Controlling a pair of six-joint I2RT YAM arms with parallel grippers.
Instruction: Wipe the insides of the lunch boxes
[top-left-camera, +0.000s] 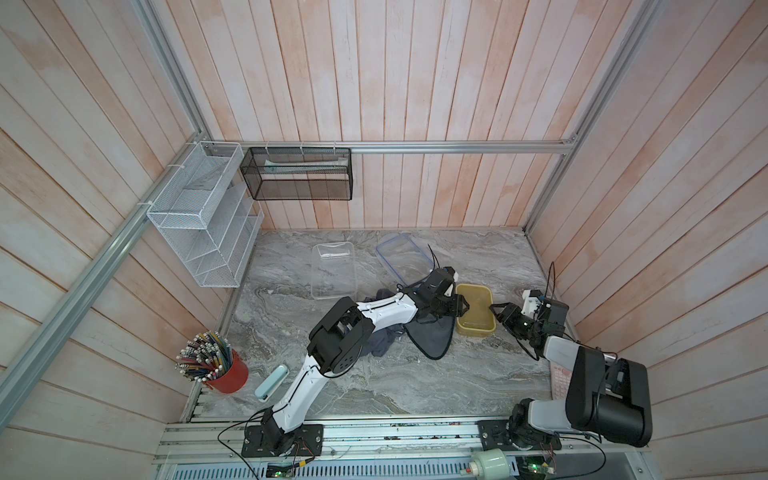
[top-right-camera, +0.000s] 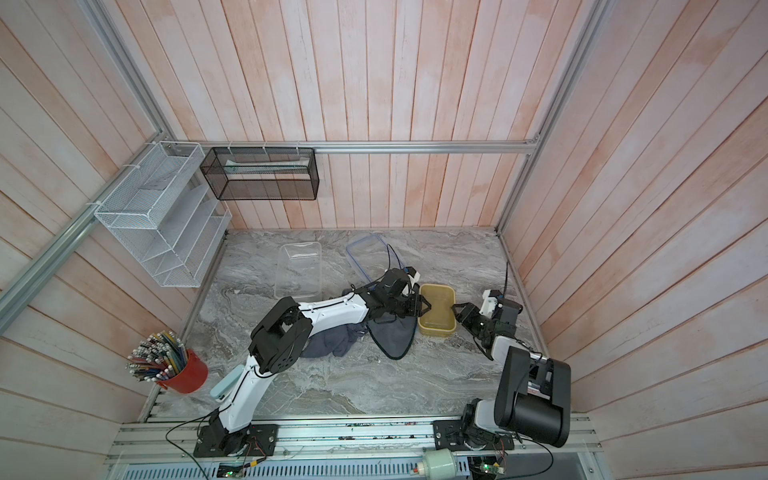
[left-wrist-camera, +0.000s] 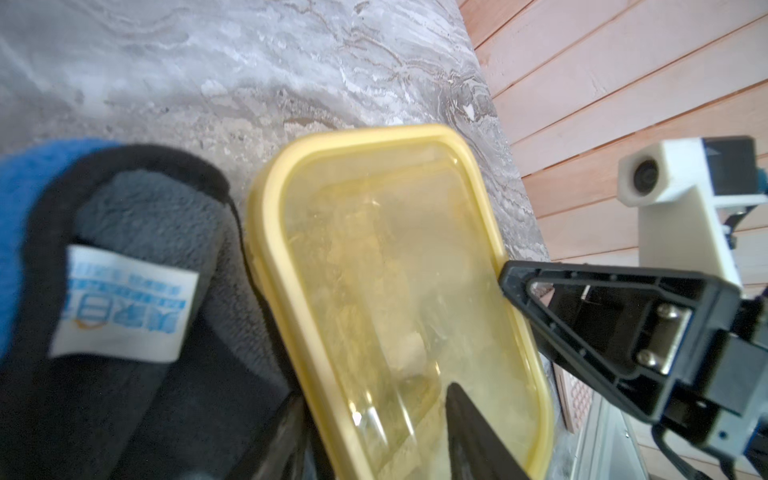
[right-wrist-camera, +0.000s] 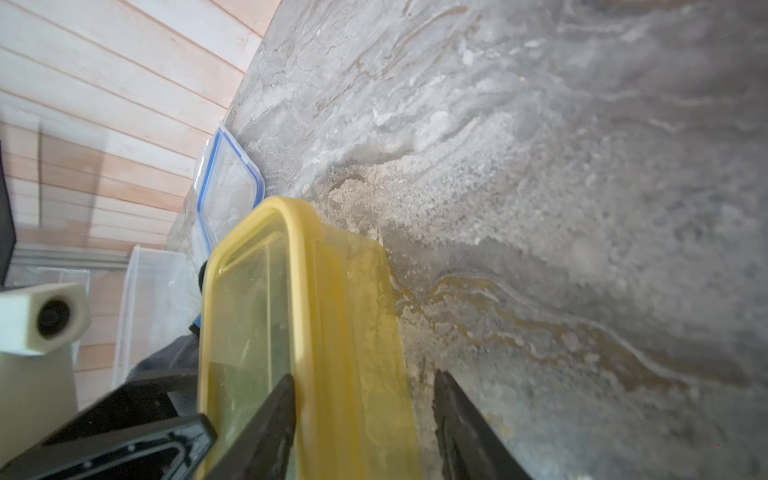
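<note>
A yellow lunch box (top-left-camera: 476, 310) lies on the right of the counter between my grippers. My left gripper reaches over its left wall and is shut on that wall; a dark grey cloth (left-wrist-camera: 208, 336) with a white label lies beside it, under the left arm. My right gripper is at the box's right wall, fingers apart on either side of it, part open. A clear box with blue rim (top-left-camera: 404, 256) and another clear box (top-left-camera: 333, 270) stand behind.
A red cup of pens (top-left-camera: 228, 377) and a light blue object (top-left-camera: 272, 382) are at front left. Wire shelves (top-left-camera: 204, 224) and a black basket hang on the walls. Free counter lies in front of the yellow box.
</note>
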